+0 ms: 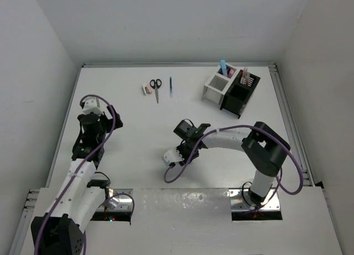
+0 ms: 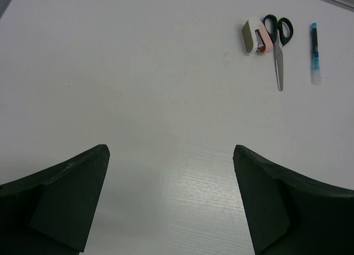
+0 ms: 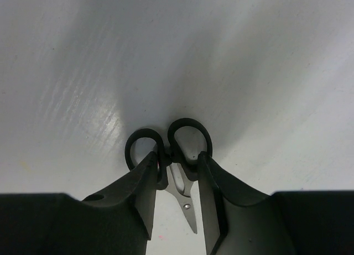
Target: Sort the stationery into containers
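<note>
Black-handled scissors (image 3: 188, 122) lie on the table under my right gripper (image 1: 186, 155), whose fingertips are down at the handles; whether they grip is unclear. In the top view the arm hides this pair. A second pair of scissors (image 1: 155, 84) (image 2: 279, 61), a pink-and-white stapler (image 1: 146, 89) (image 2: 256, 36) and a blue pen (image 1: 171, 86) (image 2: 315, 53) lie at the back. My left gripper stands open and empty at the left of the table, above its surface.
At the back right stand a white holder (image 1: 216, 86) and a black holder (image 1: 237, 103), with pens and other items in them. The middle of the table (image 1: 127, 133) is clear.
</note>
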